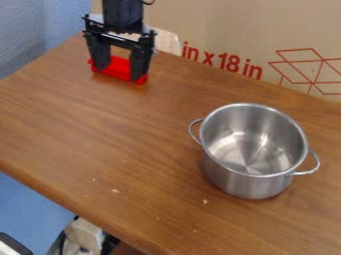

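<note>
My black gripper is at the upper left of the view, open, its fingers over and around a red block-like object lying at the back left of the wooden table. The gripper partly hides the red object; whether it touches it I cannot tell. A steel pot with two loop handles stands upright at the right, empty.
The wooden table is clear across its middle and front left. A cardboard panel with printed red lettering stands along the back. The table's left edge borders a blue surface.
</note>
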